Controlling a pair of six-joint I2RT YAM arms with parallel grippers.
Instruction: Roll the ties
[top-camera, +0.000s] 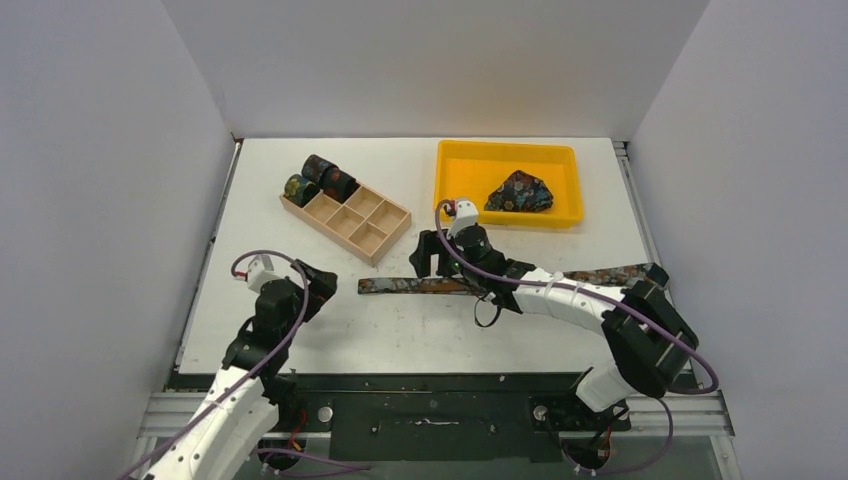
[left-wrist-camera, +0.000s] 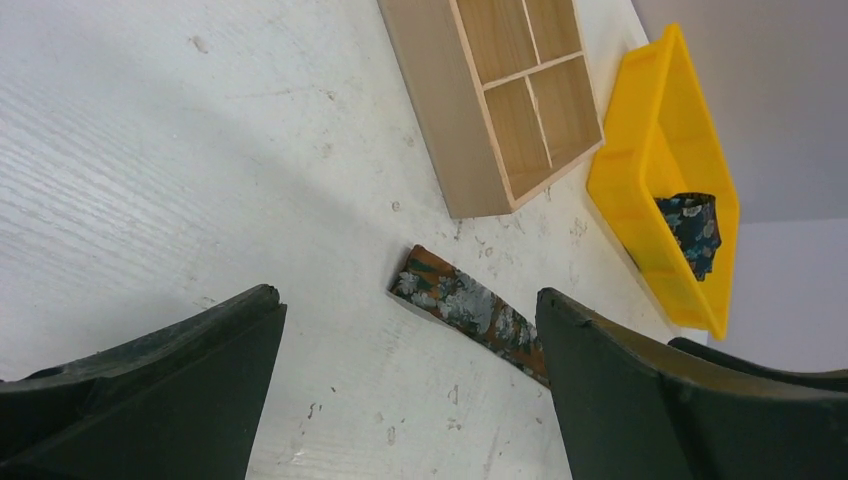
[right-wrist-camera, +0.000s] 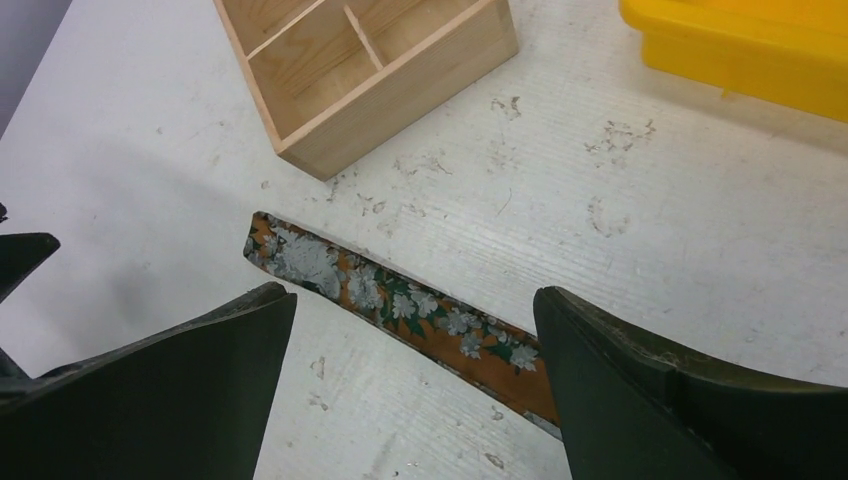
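A long floral tie (top-camera: 390, 285) lies flat across the table, running right under the right arm; its left end (left-wrist-camera: 440, 295) shows brown with grey flowers (right-wrist-camera: 400, 305). My left gripper (top-camera: 310, 292) hangs open, left of that end and raised, nothing between its fingers. My right gripper (top-camera: 430, 255) is raised over the tie, its fingers apart with nothing between them. Three rolled ties (top-camera: 322, 178) sit in the back-left cells of the wooden divider box (top-camera: 377, 232).
A yellow bin (top-camera: 466, 180) with bunched dark floral cloth (top-camera: 518, 195) stands at the back right. The table's front and left are mostly clear; the box stands just behind the tie's left end.
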